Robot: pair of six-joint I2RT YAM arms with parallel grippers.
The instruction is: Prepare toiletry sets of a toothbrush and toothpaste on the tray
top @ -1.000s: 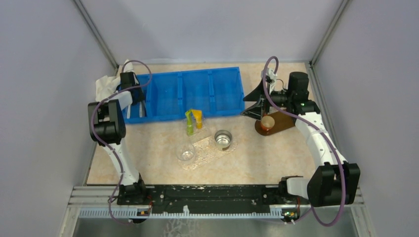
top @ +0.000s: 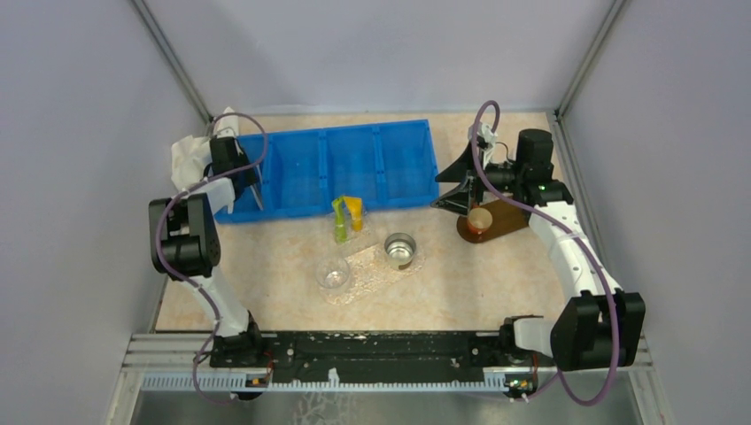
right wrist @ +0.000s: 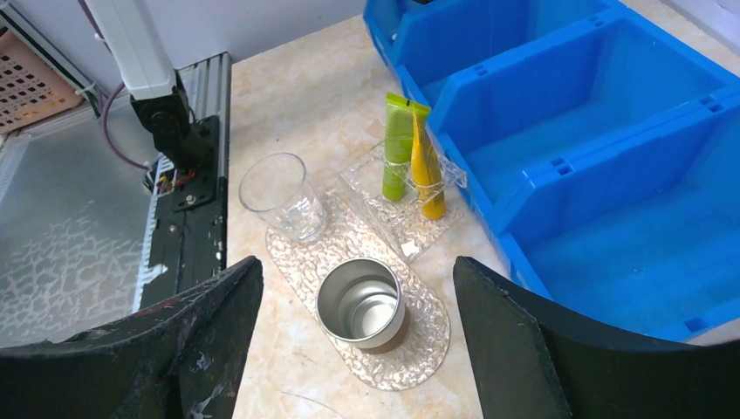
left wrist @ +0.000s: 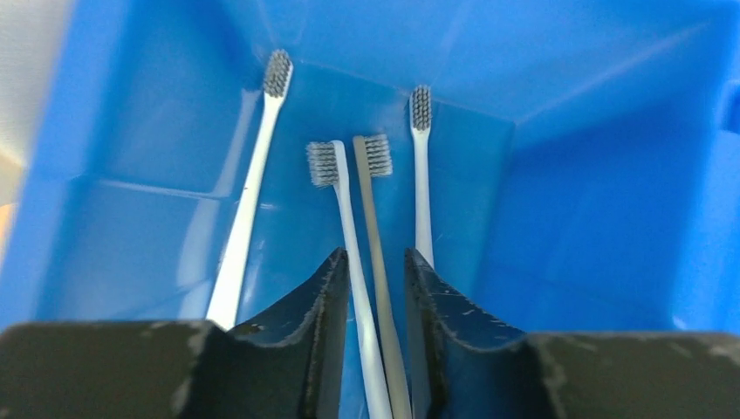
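Note:
Several toothbrushes lie in the leftmost section of the blue organizer [top: 301,177], among them a white one [left wrist: 241,227] and a grey-handled one [left wrist: 375,249]. My left gripper is over the middle pair, fingers apart; whether they touch a handle is unclear. Green [right wrist: 397,148] and yellow [right wrist: 426,179] toothpaste tubes stand in a clear holder in front of the organizer. My right gripper is open above the table at the right, nothing between its fingers.
A clear glass [top: 333,275] and steel cup [top: 399,251] stand on the front mat. A brown board [top: 505,217] with a cup lies right. White cloth [top: 186,159] lies left of the organizer. The front table corners are clear.
My left arm and gripper have shifted slightly within the leftmost section, with the elbow now a little further left and closer to the front of the table. The right arm looks unchanged.

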